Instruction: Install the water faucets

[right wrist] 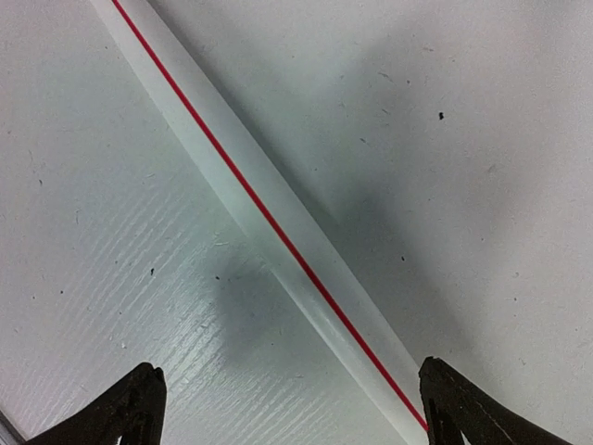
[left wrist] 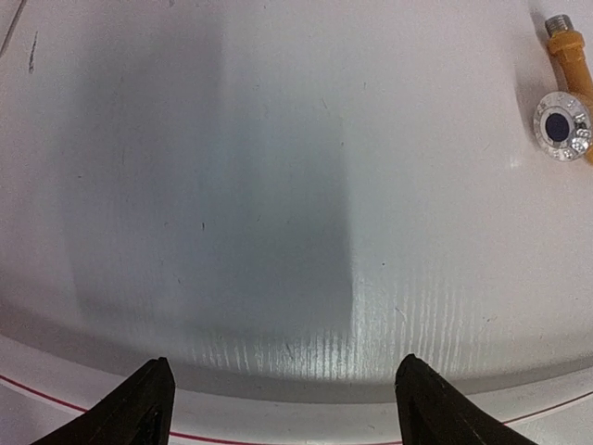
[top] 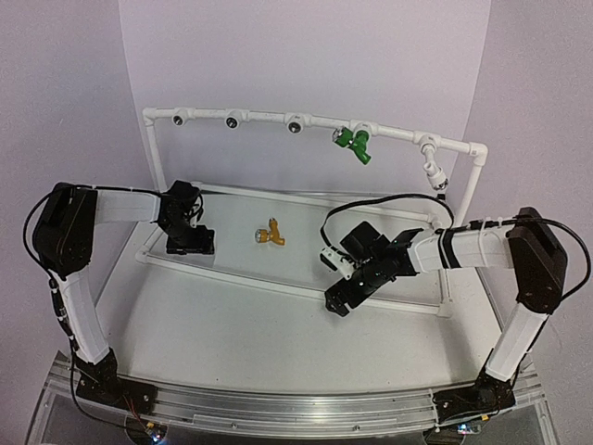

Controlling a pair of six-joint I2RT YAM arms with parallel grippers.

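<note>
An orange faucet (top: 272, 235) with a silver-faced orange knob lies on the white floor inside the pipe frame; the left wrist view shows this faucet (left wrist: 574, 65) at upper right. My left gripper (top: 190, 243) hangs left of it above the frame's left part, fingers (left wrist: 139, 417) wide open, empty. My right gripper (top: 338, 292) is over the front bottom pipe (right wrist: 259, 209), open with nothing between its fingers. A green faucet (top: 357, 144) is on the upper rail, beside a white fitting (top: 433, 167) pointing down.
The upper rail (top: 269, 116) carries several outlets, three bare at the left. The front floor (top: 222, 343) is clear. Walls enclose the sides and back, and cables loop over both arms.
</note>
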